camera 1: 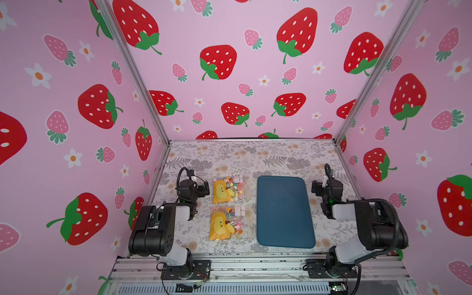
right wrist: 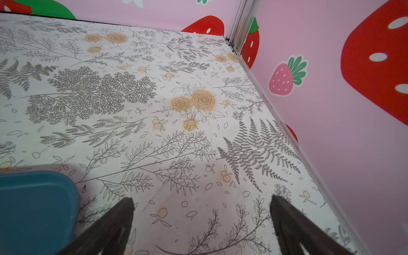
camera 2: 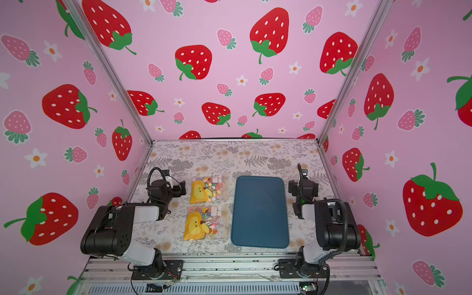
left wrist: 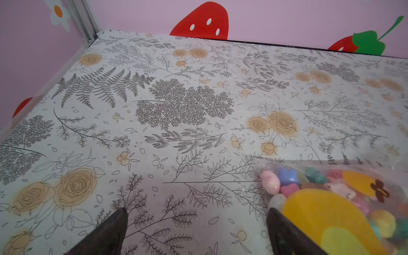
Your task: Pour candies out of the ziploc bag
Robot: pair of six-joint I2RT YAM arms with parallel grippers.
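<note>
Two clear ziploc bags with a yellow bear print and colourful candies lie flat, one behind the other, left of the tray: the far bag (camera 1: pixel 223 190) and the near bag (camera 1: pixel 222 227). To their right is an empty blue tray (camera 1: pixel 285 211). My left gripper is open and empty, just left of the far bag, whose candy-filled corner (left wrist: pixel 335 212) shows at the lower right of the left wrist view. On the tray's other side, my right gripper stands open over bare table, nothing between its fingers.
Behind the bags and tray, the patterned table (camera 1: pixel 245 157) is clear. Strawberry-print walls (camera 2: pixel 231 73) enclose the back and both sides, with metal rails (camera 1: pixel 164 118) at the corners. A narrow strip of table separates bags and tray.
</note>
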